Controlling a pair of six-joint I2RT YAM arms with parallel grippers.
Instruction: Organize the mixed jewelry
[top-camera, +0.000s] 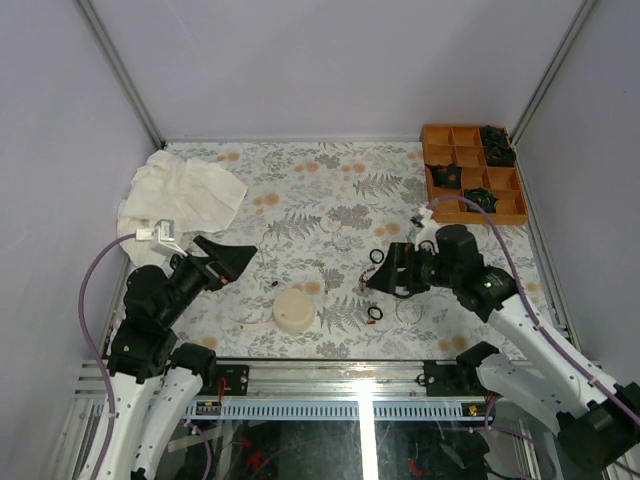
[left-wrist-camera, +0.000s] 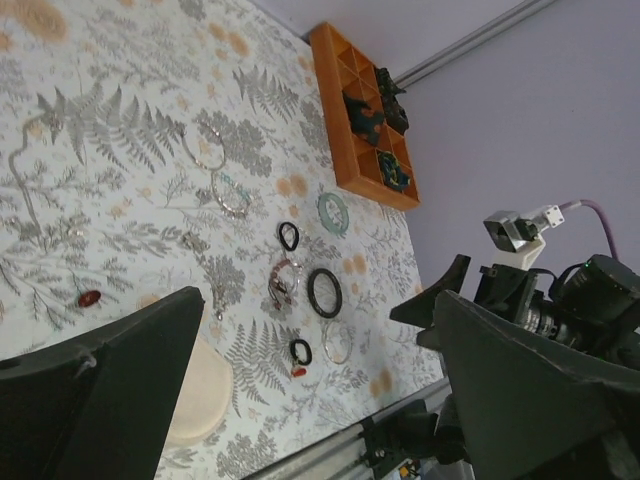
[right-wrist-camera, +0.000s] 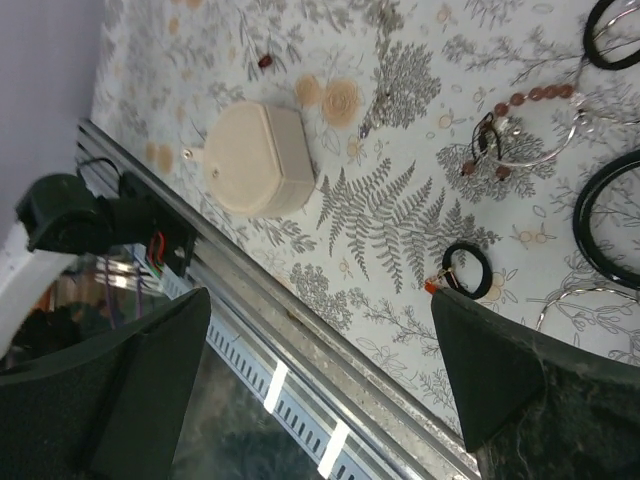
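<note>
Loose jewelry lies spread on the floral cloth. In the left wrist view I see a large black ring (left-wrist-camera: 324, 293), a small black ring (left-wrist-camera: 288, 236), a green bangle (left-wrist-camera: 333, 214) and thin bracelets (left-wrist-camera: 204, 147). Another small black ring with a red bead (right-wrist-camera: 467, 270) and a reddish beaded bracelet (right-wrist-camera: 535, 95) show in the right wrist view. My right gripper (top-camera: 385, 268) is open above this cluster, hiding the large black ring almost wholly from the top. At the left, my left gripper (top-camera: 237, 263) hangs open over bare cloth. Both hold nothing.
An orange compartment box (top-camera: 440, 217) with dark items in some cells stands at the back right. A round cream case (top-camera: 294, 311) sits near the front edge. White cloth (top-camera: 190, 190) is heaped at the back left. The back middle is largely free.
</note>
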